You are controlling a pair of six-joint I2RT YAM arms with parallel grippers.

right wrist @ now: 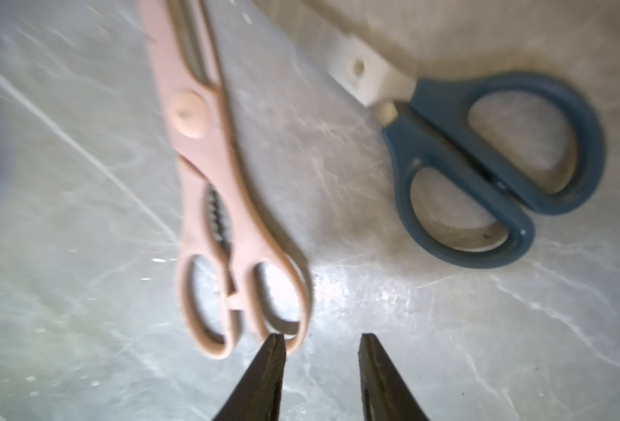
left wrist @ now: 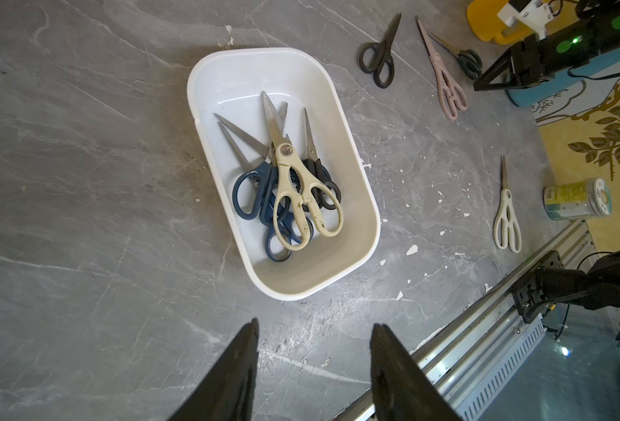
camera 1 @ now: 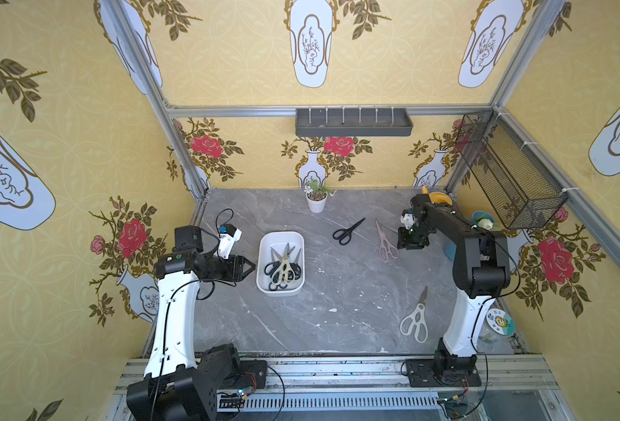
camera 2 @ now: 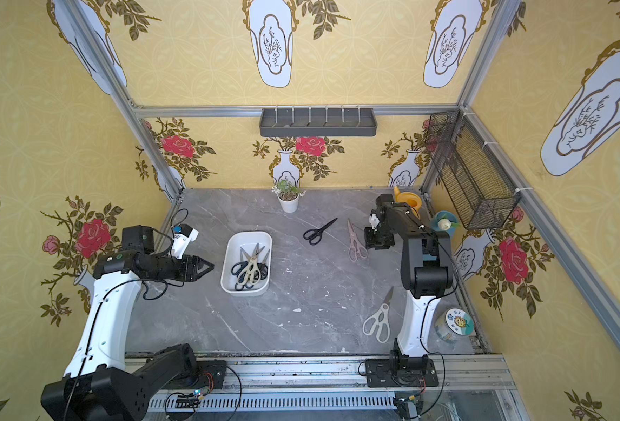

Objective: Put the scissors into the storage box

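Observation:
The white storage box (left wrist: 208,151) holds several scissors in a heap, with cream-handled scissors (left wrist: 297,179) on top. My left gripper stands open beside the box, empty. Over the right side of the table, my right gripper has its fingers apart and nothing between them. Pink scissors (right wrist: 208,140) lie just ahead of it, one handle loop close by a fingertip in the image. Dark blue scissors (right wrist: 457,151) lie to their right, mostly hidden by the arm from above. Black scissors (camera 1: 345,233) and white-handled scissors (camera 1: 416,321) rest on the table.
A potted plant (camera 1: 316,199) stands at the back. A yellow watering can (camera 2: 409,201), a blue pot (camera 2: 444,223) and a lidded jar (camera 2: 455,324) line the right side. Between the box and the loose scissors the table is clear.

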